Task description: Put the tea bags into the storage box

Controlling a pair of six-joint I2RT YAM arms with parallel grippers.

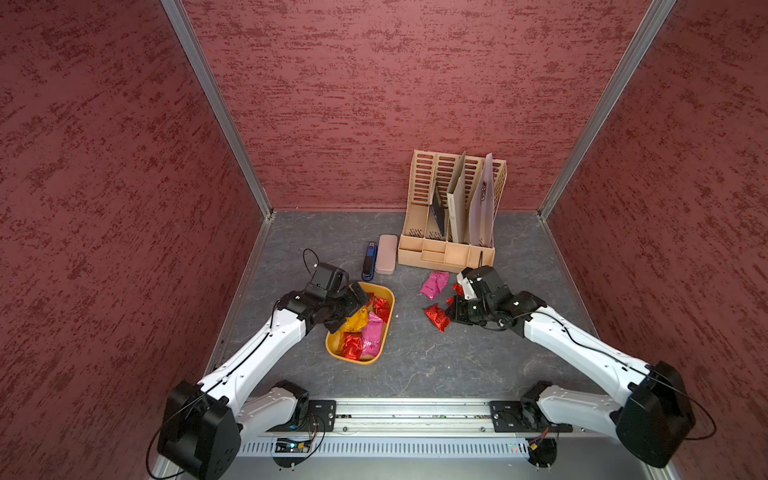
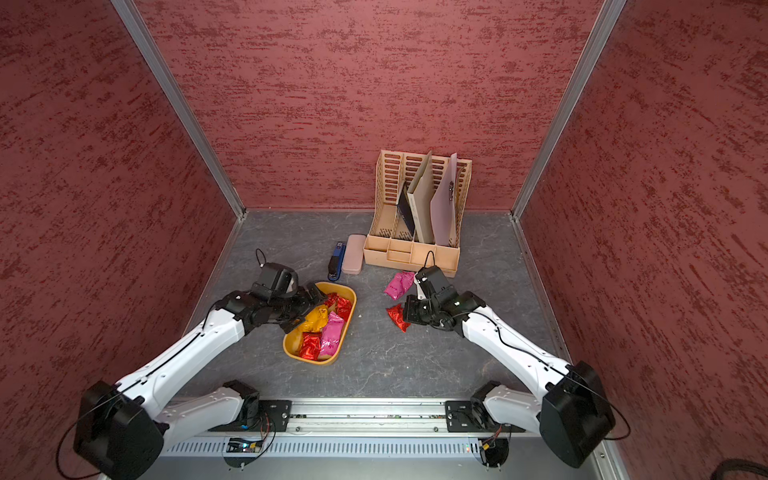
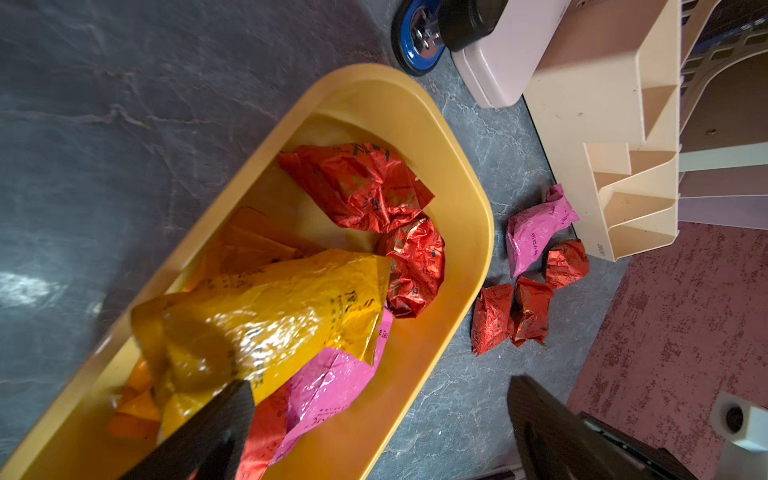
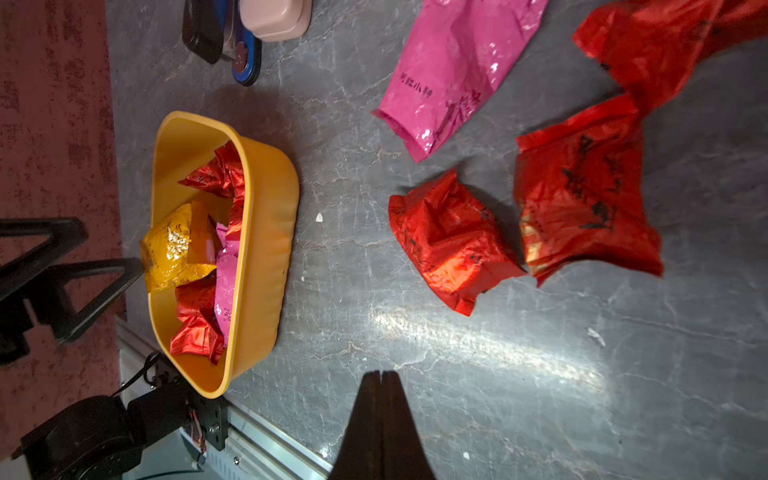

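The storage box is a yellow tub point(image 4: 272, 240) holding yellow, pink and red tea bags. Outside it, the right wrist view shows a pink tea bag point(image 4: 460, 76), a red tea bag point(image 4: 452, 240), a second red bag point(image 4: 588, 192) beside it and a third point(image 4: 656, 44) touching that one. My right gripper is shut, fingertips together with nothing between them, and the red bags lie clear of it. Over the tub, my left gripper stands open; below its gap are a yellow bag point(image 3: 272, 312) and a pink bag point(image 3: 332, 384).
A tan desk organizer point(image 1: 444, 256) with upright folders stands behind the loose bags. Left of it lie a pink case point(image 1: 386, 253) and a blue stapler-like object point(image 1: 369, 260). Grey tabletop point(image 1: 408, 364) is bare in front.
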